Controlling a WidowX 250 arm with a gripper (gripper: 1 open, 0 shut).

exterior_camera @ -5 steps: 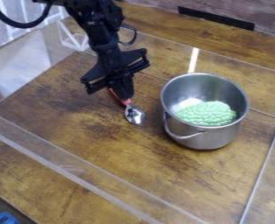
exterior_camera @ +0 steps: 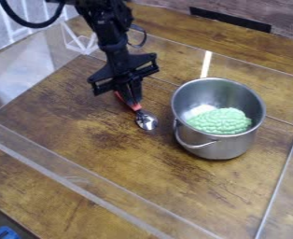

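My black gripper (exterior_camera: 124, 82) is low over the wooden table, left of the pot, its fingers around the red handle of a spoon (exterior_camera: 144, 120). Whether the fingers grip the handle is unclear. The spoon's metal head points toward the front, beside a steel pot (exterior_camera: 202, 99) holding a pale green corn-shaped object (exterior_camera: 219, 121).
The wooden table (exterior_camera: 75, 159) is clear at the left and front. Clear plastic edges run along the left and right. A small blue object (exterior_camera: 0, 232) is at the bottom left corner.
The spoon and pot look nearly unmoved.
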